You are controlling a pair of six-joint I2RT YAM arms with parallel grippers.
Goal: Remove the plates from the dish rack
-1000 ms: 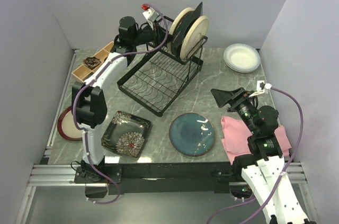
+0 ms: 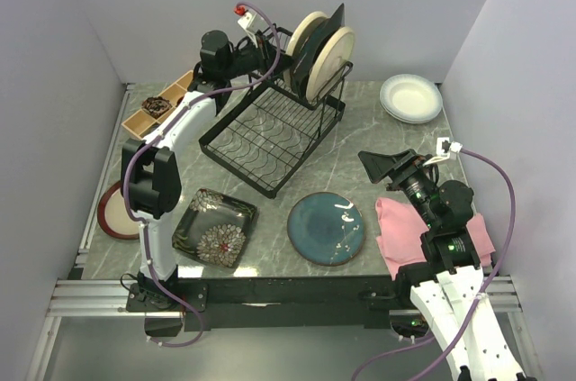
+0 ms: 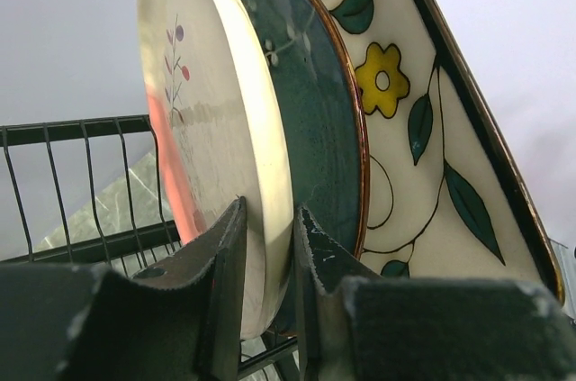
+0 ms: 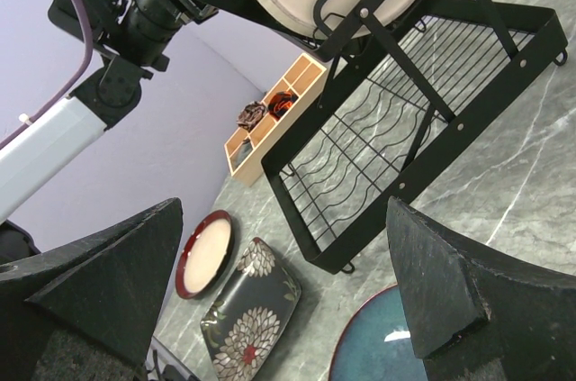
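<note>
The black dish rack (image 2: 270, 138) holds upright plates on its upper tier. My left gripper is shut on the rim of a cream plate (image 3: 207, 102) at the tier's left end. Beside that plate stand a dark teal plate (image 3: 315, 129) and a square flowered plate (image 3: 432, 156), with another cream plate (image 2: 328, 61) at the right end in the top view. My right gripper (image 2: 387, 165) stands open over the right side of the table, with nothing between its fingers.
On the table lie a blue plate (image 2: 326, 228), a square floral plate (image 2: 214, 226), a red-rimmed plate (image 2: 121, 214), stacked white plates (image 2: 409, 97), a pink cloth (image 2: 400, 237) and a wooden organiser (image 2: 144, 120). The rack's lower tier is empty.
My left gripper has shifted very slightly leftward at the upper tier. The right arm and the objects on the table have not visibly moved.
</note>
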